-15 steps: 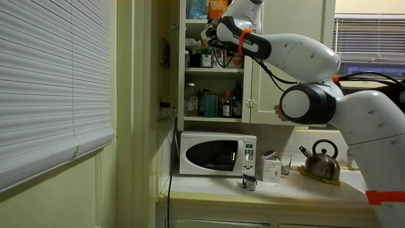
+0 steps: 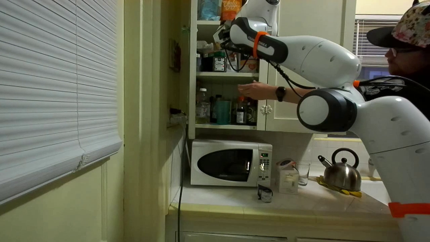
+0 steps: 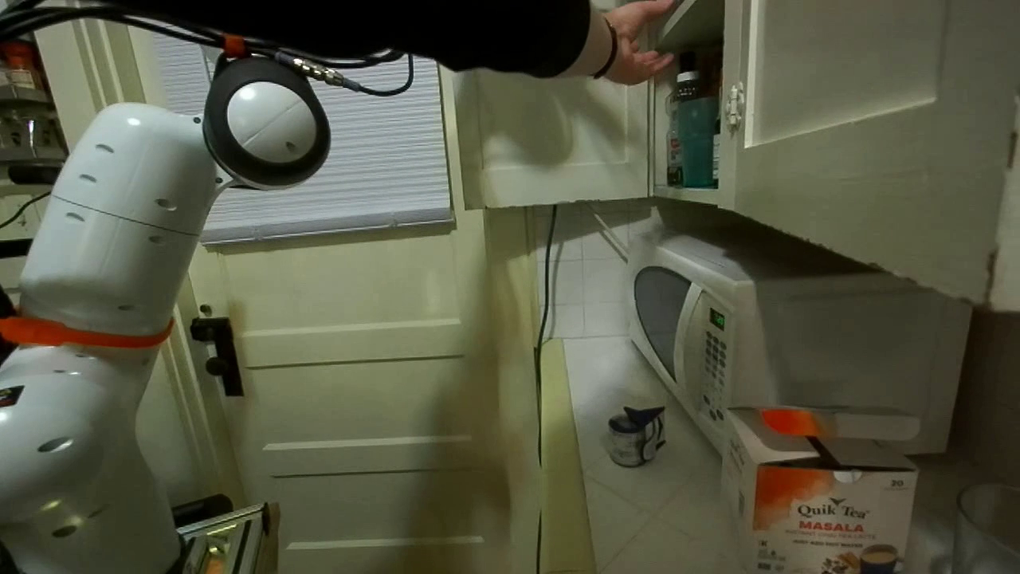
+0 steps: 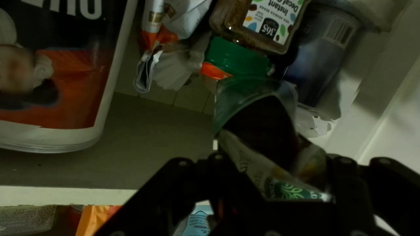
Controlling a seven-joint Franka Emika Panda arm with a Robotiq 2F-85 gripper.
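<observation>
In the wrist view, a crumpled packet or container (image 4: 256,169) with a pale label and green emblem sits between the dark fingers of my gripper, which is shut on it. Its far side looks dark, and its exact kind is unclear. Just beyond it are a green-lidded jar (image 4: 240,57) and a dark can (image 4: 325,55). From outside, the gripper (image 2: 222,39) is high in the open cabinet, at the front of the shelf, partly hidden by the arm.
A person's hand (image 2: 254,89) reaches toward the lower shelf, just below my gripper. A big tub (image 4: 59,78) stands to the left in the wrist view. Below are a microwave (image 2: 225,163), tea box (image 2: 288,179), small tin (image 2: 266,196) and kettle (image 2: 342,175).
The person has leaned in from the right, and their hand has moved from beside the arm's elbow to the open cabinet's lower shelf. My arm looks unmoved.
</observation>
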